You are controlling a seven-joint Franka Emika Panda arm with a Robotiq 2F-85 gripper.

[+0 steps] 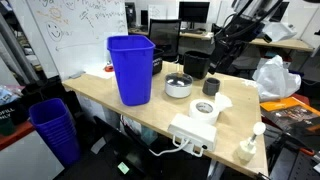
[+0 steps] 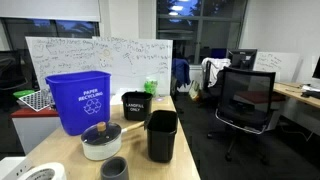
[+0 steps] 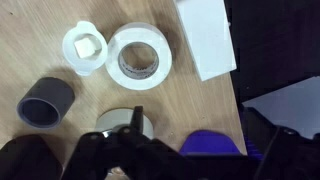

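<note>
My gripper is open above the table, its black fingers spread wide with nothing visible between them. In exterior view 1 the arm reaches in from the upper right, and the gripper (image 1: 222, 55) hangs over the far part of the table. Under the wrist camera lie a white roll (image 3: 140, 57), a small white cup (image 3: 85, 48) with something pale inside, and a dark grey cup (image 3: 45, 102). A white lidded pot (image 1: 178, 86) stands beside the tall blue recycling bin (image 1: 131, 72). The gripper's body partly hides the pot in the wrist view.
A black landfill bin (image 2: 136, 106) and another black bin (image 2: 161, 137) stand beyond the pot. A white box (image 1: 192, 130) with a cable lies near the table's front edge. A white bottle (image 1: 250, 143) stands at the near right. Bare wood (image 1: 237, 116) shows between them.
</note>
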